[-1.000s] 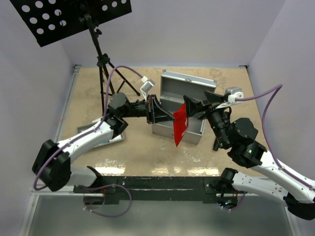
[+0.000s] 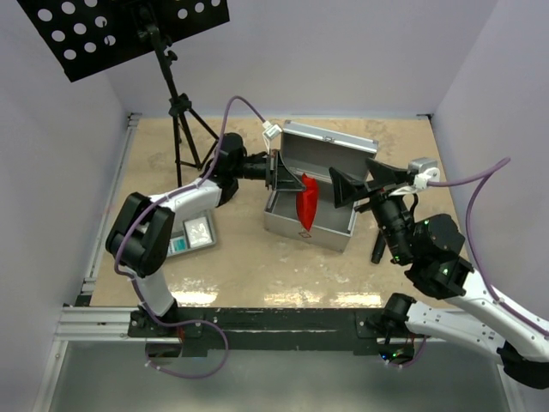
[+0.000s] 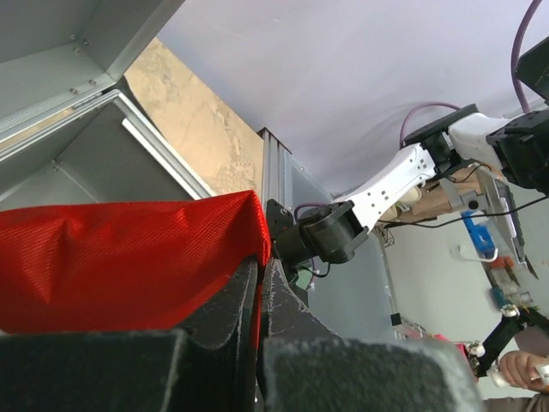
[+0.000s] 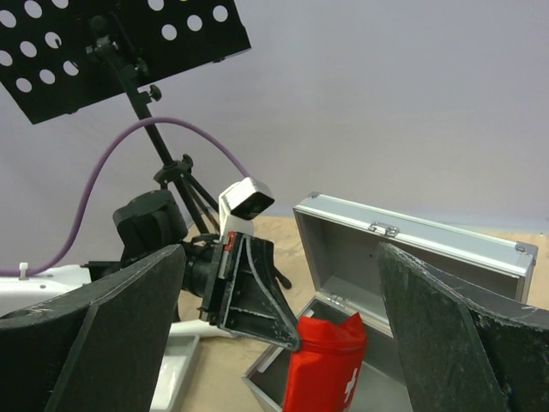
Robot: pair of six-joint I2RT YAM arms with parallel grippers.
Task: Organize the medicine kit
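A red pouch (image 2: 306, 204) with a white emblem hangs over the open silver case, pinched at one corner by my left gripper (image 2: 299, 183). In the left wrist view the red cloth (image 3: 129, 266) runs between the closed fingertips. The case (image 2: 330, 238) stands with its lid (image 2: 330, 154) raised; what I see of its inside is bare grey, partly hidden by the pouch. My right gripper (image 2: 349, 178) is at the case's right side, apart from the pouch. Its fingers (image 4: 94, 330) are spread wide in the right wrist view, with nothing held between them.
A white tray (image 2: 204, 245) with small packs lies at the left, partly hidden by my left arm. A black music stand (image 2: 176, 103) rises at the back left. A dark rod (image 2: 378, 248) lies right of the case. The table front (image 2: 257, 275) is clear.
My left gripper has carried the red pouch back over the case, and the pouch has turned more edge-on. The right gripper moved slightly right early on, staying open.
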